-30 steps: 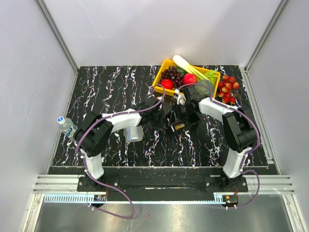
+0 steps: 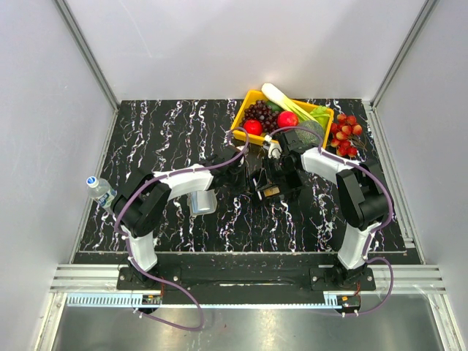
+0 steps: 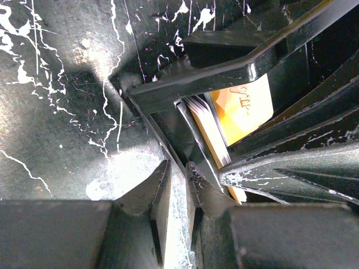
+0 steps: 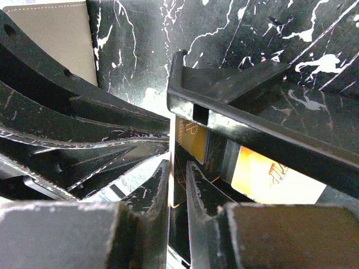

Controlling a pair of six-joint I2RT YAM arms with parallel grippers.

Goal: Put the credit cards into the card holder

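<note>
The black card holder (image 3: 168, 124) stands between my grippers, its open frame facing up. In the left wrist view, several cards (image 3: 207, 124) stand on edge inside it, with an orange card (image 3: 244, 109) leaning beside them. My left gripper is shut on the holder's thin black edge. In the right wrist view, a dark card with gold print (image 4: 192, 137) stands upright just beyond my right gripper. That gripper's tips are slightly apart, one against a thin pale edge; a firm hold does not show. The orange card (image 4: 275, 176) lies to their right.
A yellow basket (image 2: 327, 139) of fruit and vegetables stands behind the grippers, with red fruit (image 2: 346, 135) beside it. A bottle (image 2: 101, 191) is at far left. A pale flat item (image 2: 202, 202) lies near the left arm. The front middle is clear.
Both arms hold nearly the same place. Around the right gripper and the card holder there is only a very small shift.
</note>
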